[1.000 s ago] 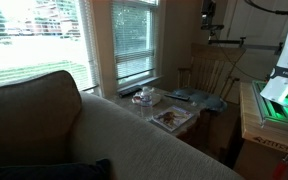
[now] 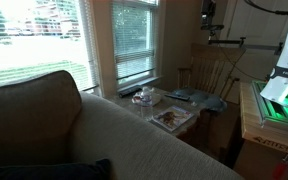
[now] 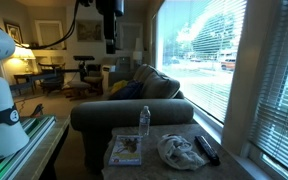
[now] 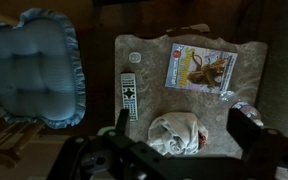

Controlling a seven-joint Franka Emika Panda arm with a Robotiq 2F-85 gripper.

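High above a small table hangs my gripper, its dark fingers wide apart and nothing between them in the wrist view. A magazine with a picture on its cover lies flat on the tabletop. Beside it are a pale crumpled cloth and a slim remote. A clear bottle stands upright at the table's far side in the second exterior view; from above, one finger partly covers it. None of these things touches the gripper.
A cushioned chair stands beside the table. The sofa borders the table's other side, and windows with blinds rise behind it. A small round item lies near the remote. Bare tabletop shows between the objects.
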